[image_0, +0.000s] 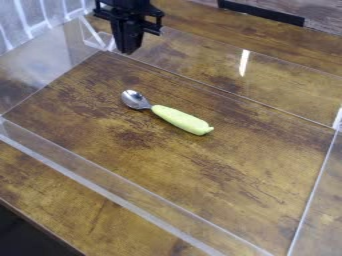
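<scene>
A spoon with a metal bowl and a pale yellow-green handle (181, 120) lies diagonally on the wooden surface (120, 160), near the middle of the view. The black gripper (127, 42) hangs at the top left, above and behind the spoon and apart from it. Its fingers are too small and dark to tell whether they are open or shut.
Clear plastic panels (80, 175) border the wooden area on several sides. A white slatted object (34, 20) stands at the top left. The wood around the spoon is bare.
</scene>
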